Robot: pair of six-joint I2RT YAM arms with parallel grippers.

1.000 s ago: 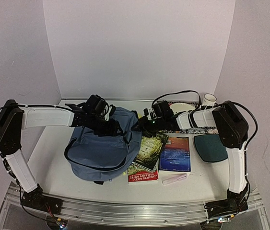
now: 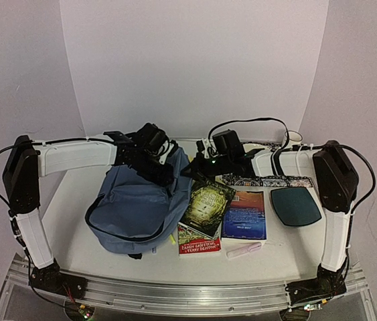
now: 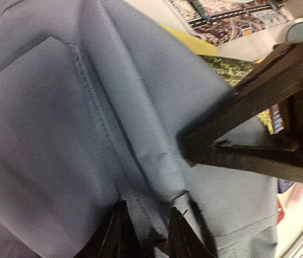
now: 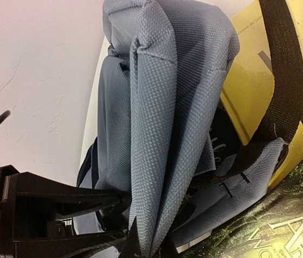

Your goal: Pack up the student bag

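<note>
A blue backpack (image 2: 128, 221) lies at the left of the table, its top folds (image 4: 151, 107) bunched upright in the right wrist view. My left gripper (image 2: 167, 175) is over the bag's right side, its fingertips down in the fabric near a dark zip edge; whether anything is between them is unclear. My right gripper (image 2: 191, 168) is shut at the bag's upper right edge, pinching the grey-blue cloth. Beside the bag lie a green book (image 2: 207, 207), a red book (image 2: 199, 246), a blue book (image 2: 244, 215) and, partly hidden, a yellow book (image 4: 253, 48).
A dark green pad (image 2: 294, 206) lies at the right, a pink case (image 2: 242, 249) at the front. A white mug (image 2: 292, 138) and patterned items stand at the back right, behind the right arm. Free table shows left of the bag.
Both arms have risen slightly, my right gripper moving a little left, and the bag's top right edge is pulled up with them.
</note>
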